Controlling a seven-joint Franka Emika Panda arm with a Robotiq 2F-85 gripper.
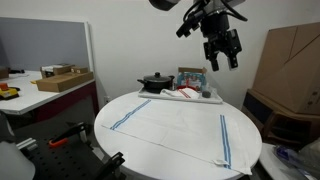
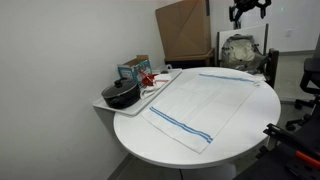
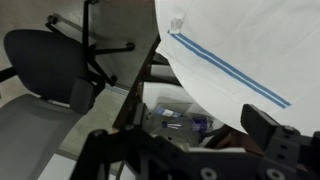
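Note:
My gripper hangs high above the right side of the round white table, its fingers apart with nothing between them. In the wrist view the open gripper looks down over the table's edge. A white cloth with blue stripes lies spread flat over much of the table, well below the fingers. One of its blue stripes shows beside the gripper in the wrist view. A small white label with print lies near that stripe's end.
At the table's back, a tray bears a black lidded pot, a red-and-white cloth and a colourful box. Cardboard boxes stand at the right. An office chair is beside the table. The table's middle is free of upright objects.

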